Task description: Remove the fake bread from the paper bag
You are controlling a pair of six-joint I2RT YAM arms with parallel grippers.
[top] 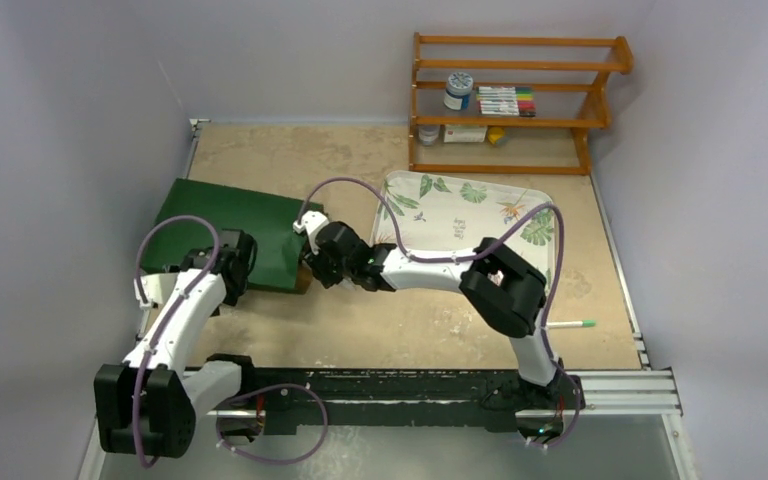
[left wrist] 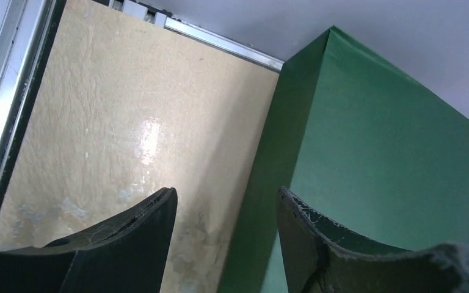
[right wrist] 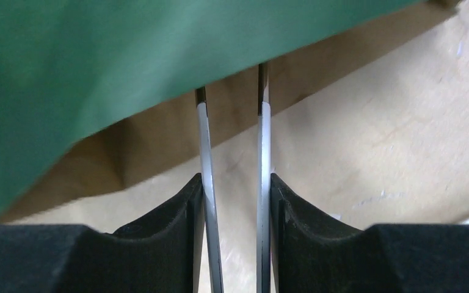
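Note:
A green paper bag [top: 230, 215] lies on its side at the left, its brown opening toward the right. My left gripper hovers by the bag's left part, fingers apart and empty; in the left wrist view the bag [left wrist: 378, 171] fills the right side. My right gripper is shut on metal tongs [right wrist: 264, 159], whose far ends disappear beneath the bag's green upper edge at its mouth. No bread is visible; the bag's brown inside shows below its green upper edge.
A patterned tray [top: 460, 205] lies right of the bag, behind my right arm. A wooden rack [top: 500, 165] with jars and markers stands at the back right. A pen [top: 570, 324] lies at the front right. Bare table shows behind the bag.

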